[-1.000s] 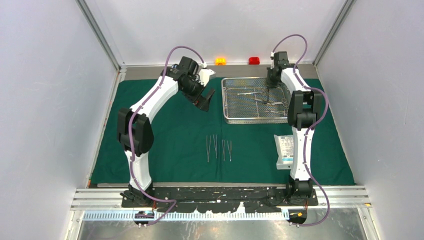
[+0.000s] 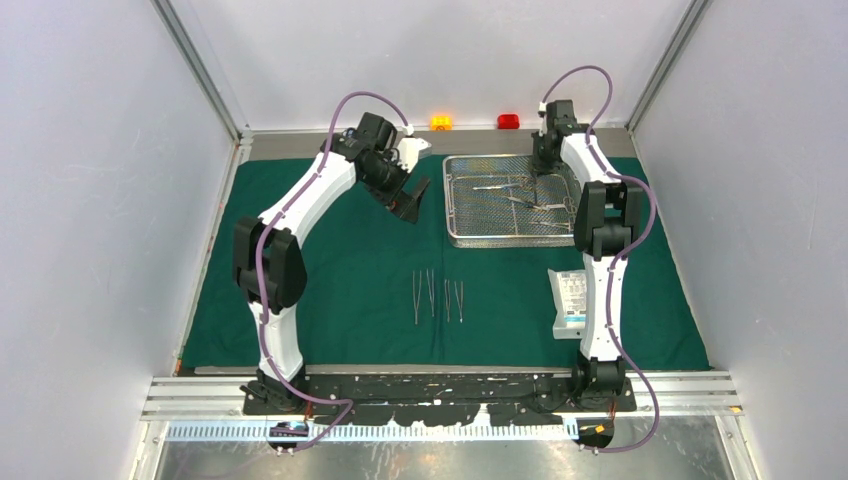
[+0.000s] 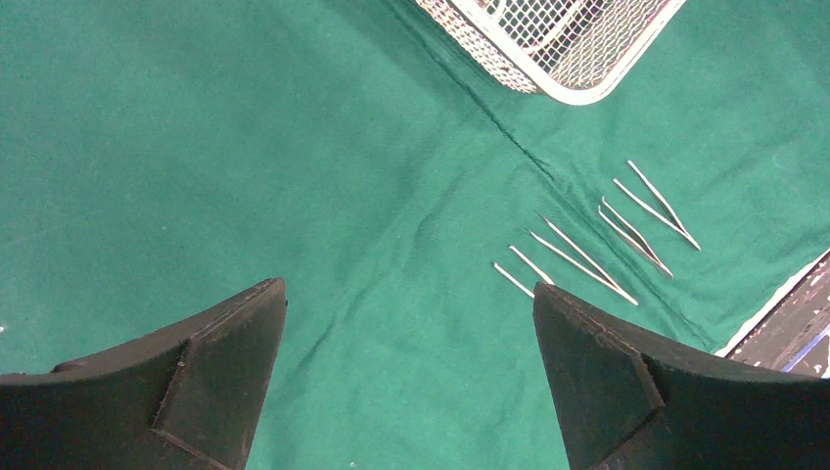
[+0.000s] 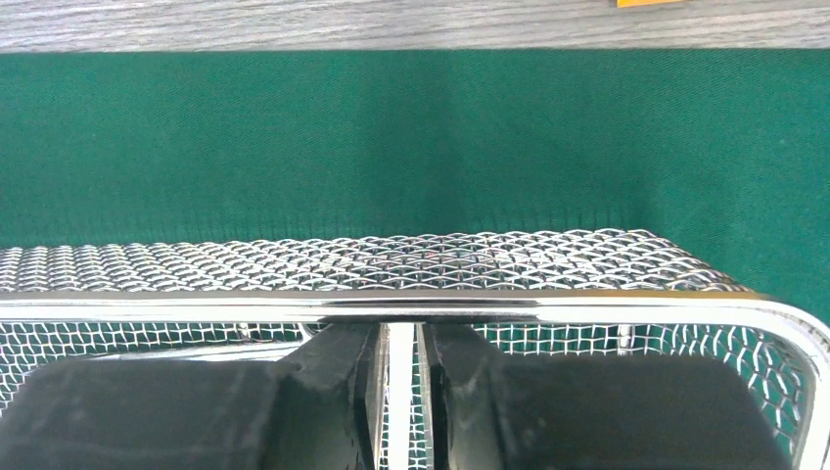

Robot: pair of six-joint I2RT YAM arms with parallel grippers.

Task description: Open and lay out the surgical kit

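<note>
The wire mesh basket (image 2: 510,237) stands right of centre on the green cloth, with several metal instruments in it, among them a slim silver one (image 2: 497,187). My right gripper (image 2: 537,172) reaches down inside by its back rim. The right wrist view shows its fingers (image 4: 328,357) a narrow gap apart; a bright strip and mesh appear between them, and I see no grip on anything. Left of the basket, my left gripper is open and empty above the cloth. Several tweezers-like instruments (image 3: 584,261) lie in a row on the cloth, in front of the basket.
A white package with a printed label (image 2: 570,300) lies at the front right, beside the right arm. Yellow (image 2: 441,123) and red (image 2: 508,121) blocks sit behind the cloth. Much of the cloth's left side is bare.
My right arm has shifted very slightly toward the back and left over the basket. My left arm, the basket and the laid-out instruments show no movement.
</note>
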